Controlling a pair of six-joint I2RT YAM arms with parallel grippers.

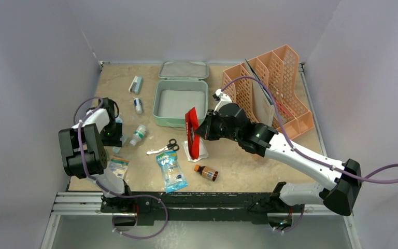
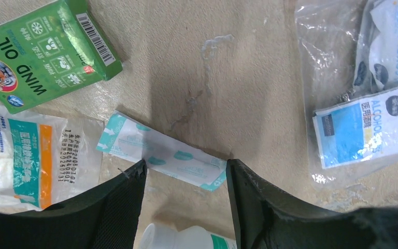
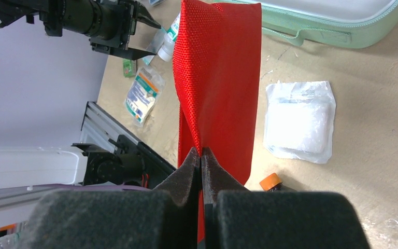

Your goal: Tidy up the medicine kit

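Note:
In the left wrist view my left gripper is part open over a pale strip packet (image 2: 171,150), its fingertips at the packet's lower side and right end. A green Wind Oil box (image 2: 46,57), an orange-striped packet (image 2: 20,155) and bagged alcohol wipes (image 2: 368,129) surround it. My right gripper is shut on a red pouch (image 3: 217,78), held upright over a white gauze packet (image 3: 298,119). The mint case (image 1: 180,119) stands open at the table's middle, empty.
Bottles (image 1: 138,134), scissors (image 1: 168,147), a blue packet (image 1: 171,171) and a brown bottle (image 1: 207,173) lie on the table (image 1: 238,176). An orange divided rack (image 1: 295,114) fills the back right.

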